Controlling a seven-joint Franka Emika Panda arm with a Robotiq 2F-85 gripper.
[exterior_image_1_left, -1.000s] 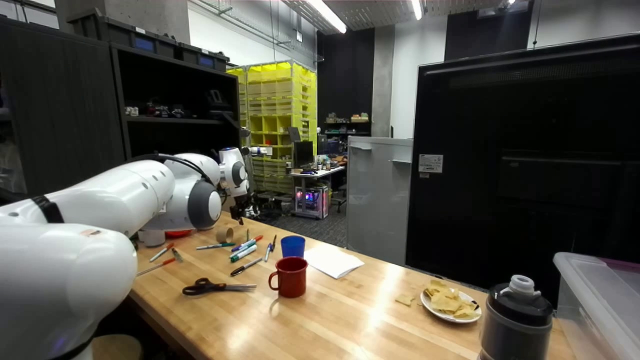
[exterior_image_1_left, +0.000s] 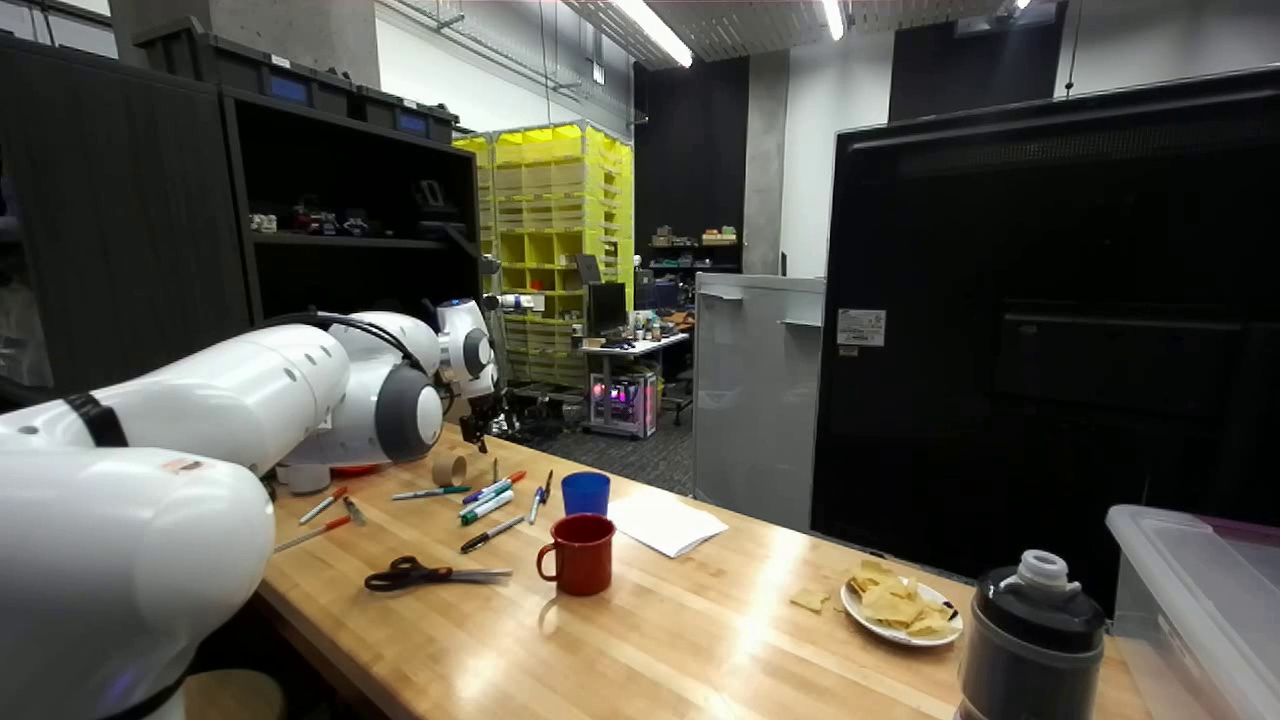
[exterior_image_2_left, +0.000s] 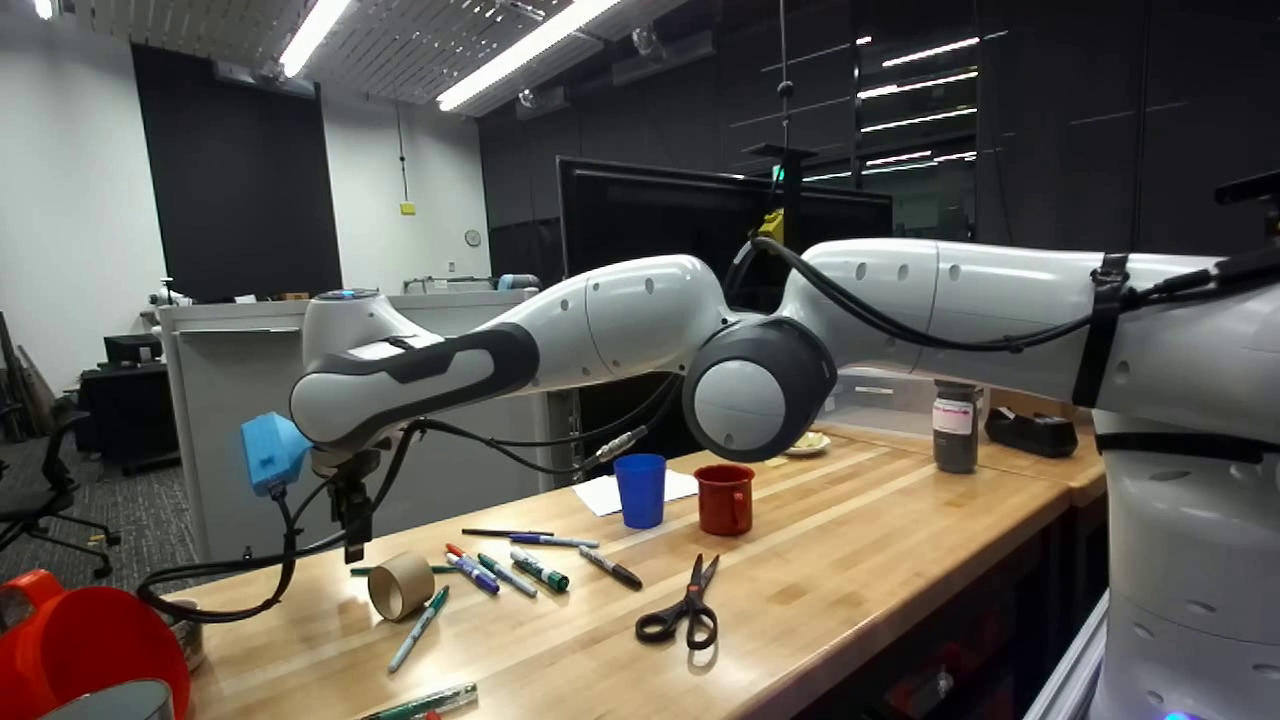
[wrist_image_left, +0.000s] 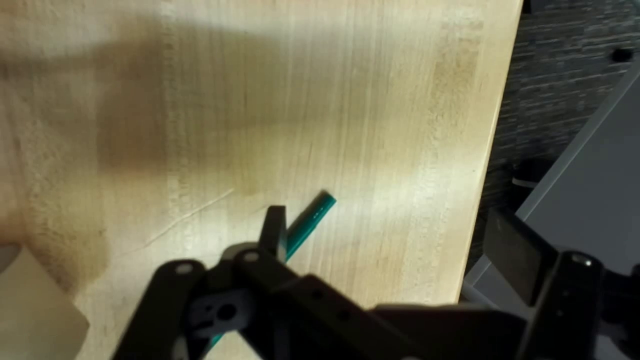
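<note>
My gripper is open over the far end of the table, its two fingers wide apart and nothing held. A green pen (wrist_image_left: 309, 227) lies on the wood beneath the left finger (wrist_image_left: 273, 231), partly hidden by the gripper's body. In exterior view 2 the gripper (exterior_image_2_left: 353, 528) hangs above the table, close to a cardboard ring (exterior_image_2_left: 402, 587) lying on its side. That ring also shows at the lower left of the wrist view. Exterior view 1 has the gripper (exterior_image_1_left: 482, 432) small and dark at the table's far end.
Several markers and pens (exterior_image_2_left: 540, 569) lie mid-table. Nearby are scissors (exterior_image_2_left: 685, 612), a blue cup (exterior_image_2_left: 641, 490), a red mug (exterior_image_2_left: 725, 499) and white paper (exterior_image_1_left: 662, 522). A red container (exterior_image_2_left: 102, 654) is near the ring. A chip plate (exterior_image_1_left: 902, 632) and bottle (exterior_image_1_left: 1034, 642) stand farther along.
The arm has sunk very slightly at its far end. Objects on the table look unmoved.
</note>
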